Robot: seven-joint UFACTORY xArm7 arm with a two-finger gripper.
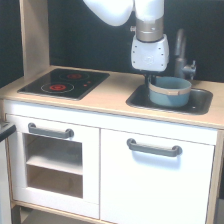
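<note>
A blue-grey pot (pixel 171 94) with a light rim appears at the sink in the camera view. My gripper (pixel 150 77) points down from the white arm, its dark fingers at the pot's left rim. The fingers are small and dark here, so whether they are closed on the rim does not show. I cannot tell if the pot rests in the sink or is held slightly above it.
The dark sink (pixel 141 97) surrounds the pot, with a grey tap (pixel 180 47) close behind. At left on the wooden counter lies a black stove top (pixel 80 77) with red rings, clear of objects. Below are an open-fronted compartment (pixel 56 158) and a white cabinet door (pixel 150 185).
</note>
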